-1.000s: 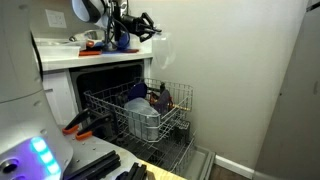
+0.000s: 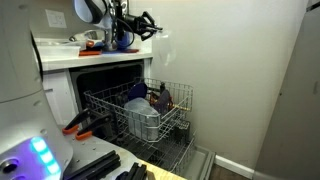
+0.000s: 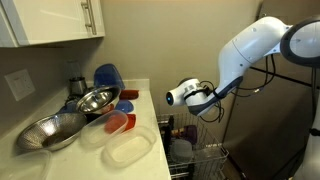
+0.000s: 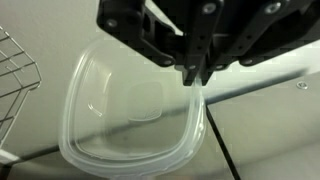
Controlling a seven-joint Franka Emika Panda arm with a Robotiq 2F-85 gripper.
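Observation:
In the wrist view my gripper is shut on the rim of a clear plastic container (image 4: 132, 112). The container hangs from the fingertips with its hollow side largely toward the camera. From exterior view 1, the gripper (image 2: 150, 28) is high over the dishwasher rack (image 2: 140, 122), and the see-through container (image 2: 165, 46) is only faintly visible against the wall. Exterior view 2 shows the arm (image 3: 205, 95) reaching over the rack's area, past the counter's edge; the gripped container is hard to make out there.
On the white counter (image 3: 118, 165) lie clear tubs (image 3: 130, 148), steel colanders (image 3: 55, 132), a blue item (image 3: 107, 76) and red pieces. The pulled-out rack holds several dishes, including a whitish container (image 2: 140, 106). Open floor and bare wall lie right of it.
The hanging container looks slightly higher and fainter in exterior view 1 than before, as if turned a little. The arm has hardly moved, and the rack looks the same.

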